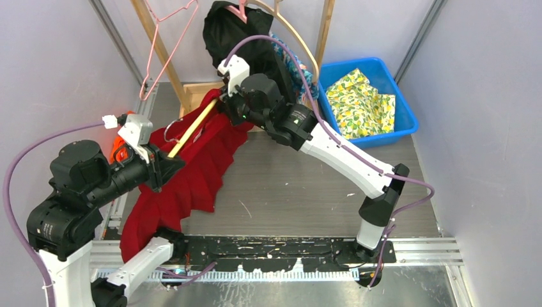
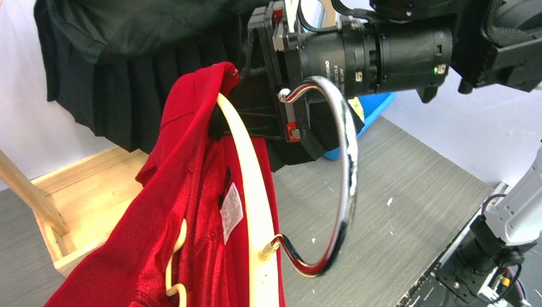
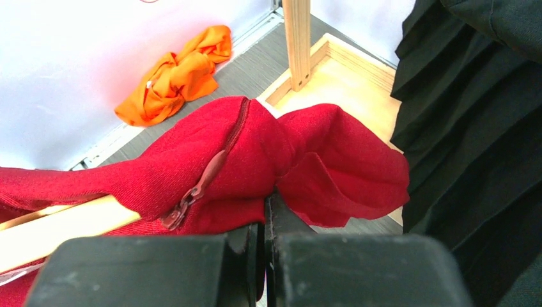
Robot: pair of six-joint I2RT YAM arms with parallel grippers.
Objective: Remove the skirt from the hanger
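Note:
A red skirt hangs from a pale wooden hanger between my two arms. My left gripper is shut on the hanger's near-left end; its fingers do not show in the left wrist view. There, the metal hook juts out and the bare hanger bar reaches up, its far tip beside the skirt's waist fabric. My right gripper is shut on the red fabric near the zipper. In the right wrist view, the hanger's bar lies partly under the cloth, at the left.
Black garments hang on the wooden rack right behind the right gripper. A pink hanger hangs at left. A blue bin with lemon-print cloth stands at right; orange cloth lies by the left wall. The middle floor is clear.

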